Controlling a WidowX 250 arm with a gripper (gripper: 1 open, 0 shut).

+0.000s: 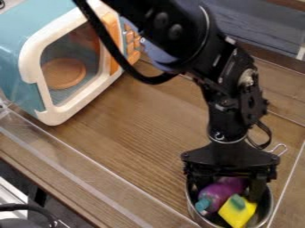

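Observation:
My gripper [230, 183] is lowered over a metal pot [195, 209] at the bottom right, its dark body covering the pot's back part. Inside the pot lie a purple eggplant-like toy [217, 191] with a teal end and a yellow block [237, 212] with a green patch. The fingers reach down among these items; whether they are shut on anything is hidden.
A blue and white toy oven [53, 108] with an orange disc inside stands at the upper left. The wooden table [119, 151] is clear in the middle, with clear rails along the left and near edges. A black cable lies at the lower left.

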